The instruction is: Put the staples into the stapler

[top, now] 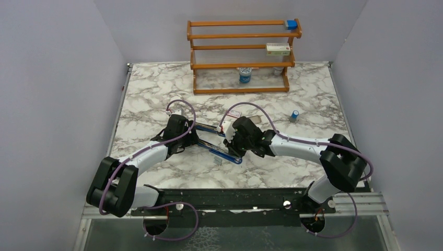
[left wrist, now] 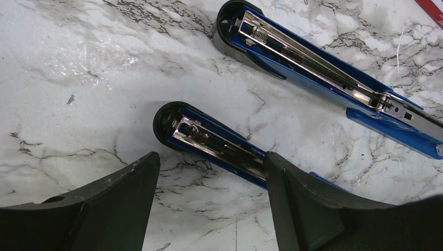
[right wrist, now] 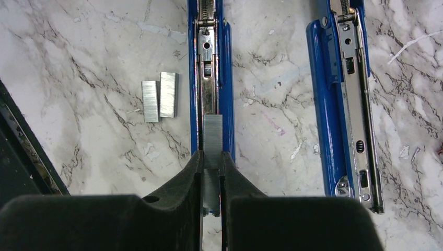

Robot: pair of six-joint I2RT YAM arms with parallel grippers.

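Note:
Two opened blue staplers lie on the marble table, the near stapler [right wrist: 228,94] and the far stapler [right wrist: 327,112]. My right gripper is shut on a grey staple strip [right wrist: 212,133]. That strip lines up over the near stapler's metal channel in the right wrist view; whether it rests inside cannot be told. My left gripper is part open, its fingers at the near stapler's black-tipped end [left wrist: 166,125]. Its right finger [left wrist: 279,175] overlaps the stapler's body in the left wrist view, and contact there is unclear.
Two loose staple strips [right wrist: 159,97] lie beside the near stapler. A red-and-white box [top: 233,113] sits behind the staplers, and a small blue-topped item [top: 294,115] stands to the right. At the back is a wooden rack [top: 240,65]. The table's right side is largely clear.

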